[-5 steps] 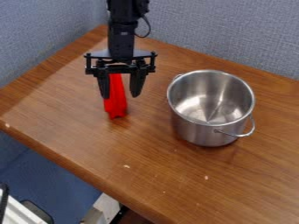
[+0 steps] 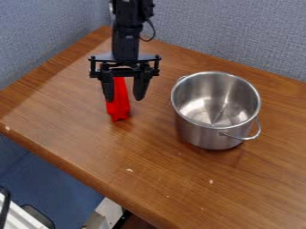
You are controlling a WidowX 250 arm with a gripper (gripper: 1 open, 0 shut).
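Note:
My black gripper (image 2: 124,88) hangs from the top centre over the left-middle of the table, its two fingers apart and pointing down. A red object (image 2: 117,105), long and narrow, sits at its left finger, partly hidden behind it; whether they touch I cannot tell. To the right stands a large steel pot (image 2: 217,113) with wire handles, empty as far as it shows.
The wooden table (image 2: 143,179) is bare in front and at the left. Grey padded walls rise behind it. At the lower left are the table's edge and some cables beyond it.

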